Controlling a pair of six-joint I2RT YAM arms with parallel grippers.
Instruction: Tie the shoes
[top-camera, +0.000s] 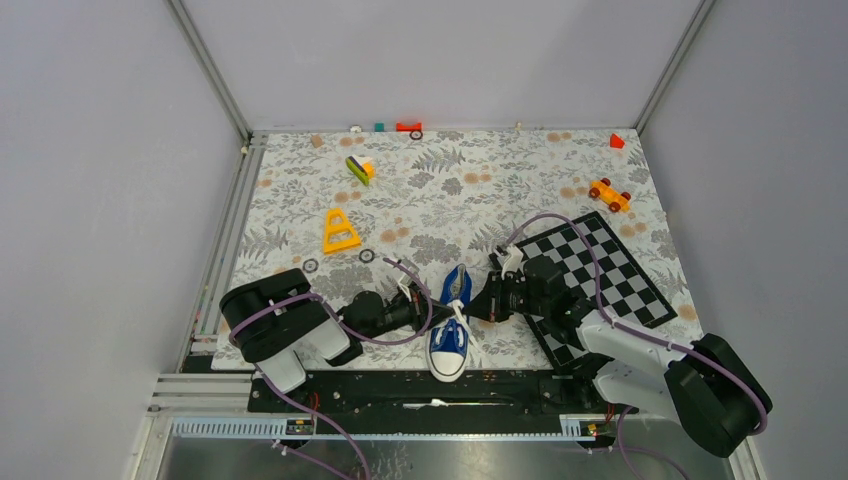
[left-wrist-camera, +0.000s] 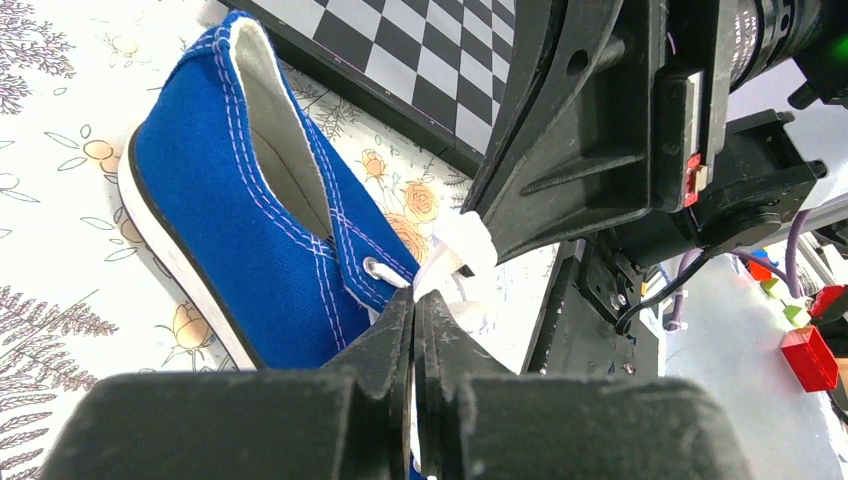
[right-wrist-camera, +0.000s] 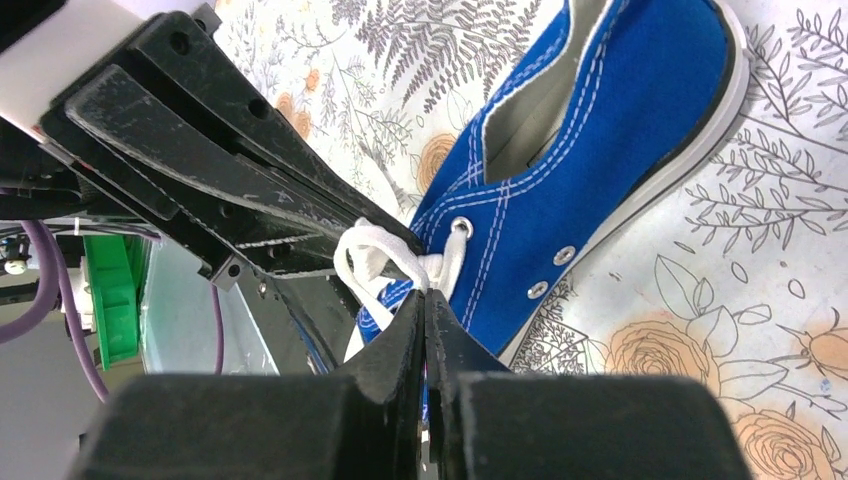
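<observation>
A blue canvas shoe (top-camera: 448, 340) with a white toe cap rests on the patterned cloth, toe toward the front edge. From its left, my left gripper (top-camera: 446, 313) reaches in over the laces; its fingertips pinch the white lace (left-wrist-camera: 428, 276) in the left wrist view. My right gripper (top-camera: 470, 312) comes from the opposite side. In the right wrist view a looped white lace (right-wrist-camera: 372, 240) runs into its closed fingertips. The two grippers are very near each other above the tongue. How the laces cross between them is partly hidden.
A black-and-white checkered board (top-camera: 610, 280) lies to the right under the right arm. A yellow frame piece (top-camera: 340, 231) and small dark rings are at left; a yellow toy car (top-camera: 609, 195) stands at back right. The cloth behind the shoe has a few small toy pieces scattered toward the back edge.
</observation>
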